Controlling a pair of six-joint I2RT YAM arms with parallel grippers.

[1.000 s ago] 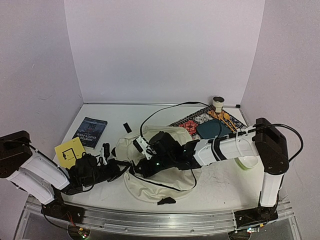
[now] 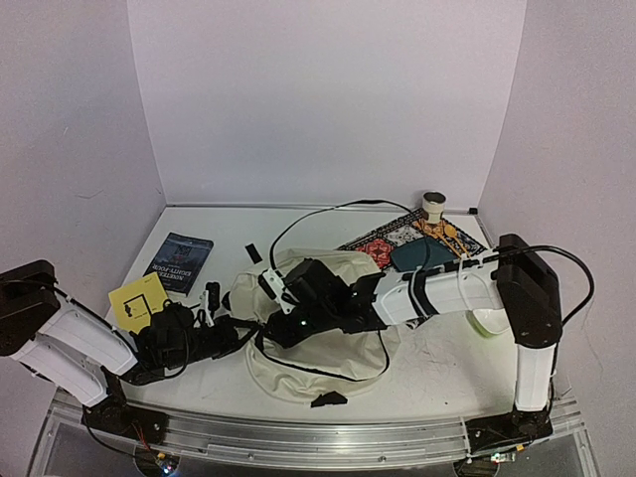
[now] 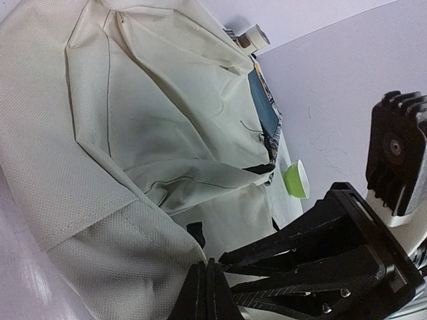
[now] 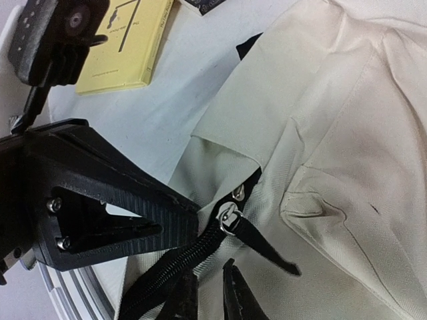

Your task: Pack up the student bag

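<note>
The cream bag lies on its side in the middle of the table. My left gripper is shut on the fabric edge beside the bag's mouth. Along that edge runs a black zipper, with a metal slider and a black pull tab. My right gripper stands open near the zipper; a gap shows between its fingertips and the tab lies just above them, not between them. From the right wrist, the left gripper's black finger covers part of the zipper edge.
A yellow book and a dark book lie at the left. Back right, a patterned cloth carries a dark teal item and wooden utensils, with a cup behind. A green bowl stands at the right.
My right arm has shifted slightly left, bringing its gripper a little nearer the left one. The left arm and the bag look unchanged.
</note>
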